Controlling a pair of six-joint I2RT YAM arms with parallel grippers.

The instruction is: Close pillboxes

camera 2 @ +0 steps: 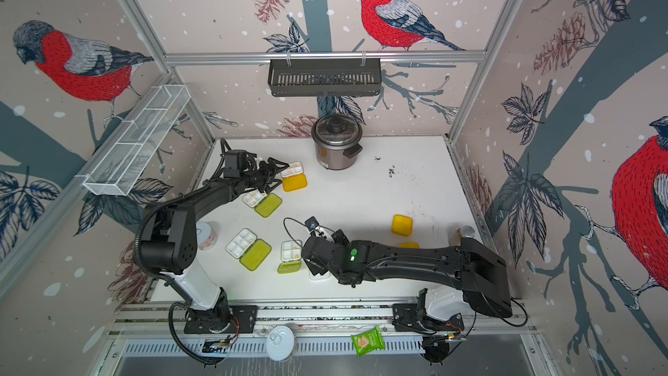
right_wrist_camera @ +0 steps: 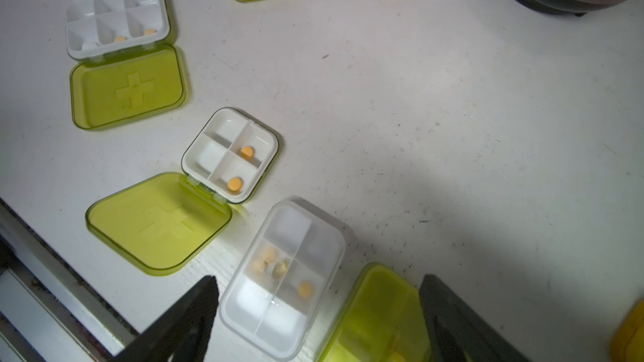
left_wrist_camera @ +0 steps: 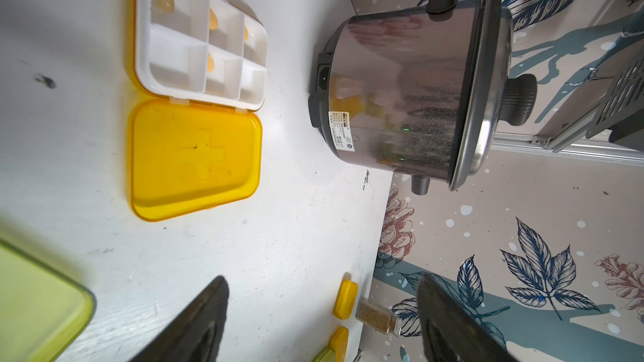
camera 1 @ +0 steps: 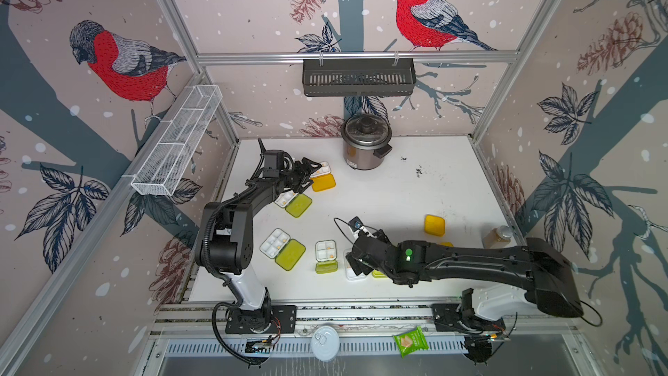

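My left gripper is open and empty near the yellow pillbox [left_wrist_camera: 201, 40], which has its lid [left_wrist_camera: 194, 161] folded flat on the table. Part of a green lid [left_wrist_camera: 33, 301] shows in the left wrist view. My right gripper has its fingers apart above a shut pillbox with a clear lid [right_wrist_camera: 285, 275] and a shut green one [right_wrist_camera: 379, 321]. Left of these, a four-compartment pillbox [right_wrist_camera: 231, 154] stands with its green lid [right_wrist_camera: 161, 224] swung back. Farther off lies an open six-compartment pillbox [right_wrist_camera: 117, 23] with its green lid [right_wrist_camera: 127, 87] flat.
A metal pot [camera 1: 366, 142] stands at the back. On the right are a shut yellow box [camera 1: 434, 225] and a jar [camera 1: 497, 237]. The right arm covers part of the front row of boxes. The table's middle is clear.
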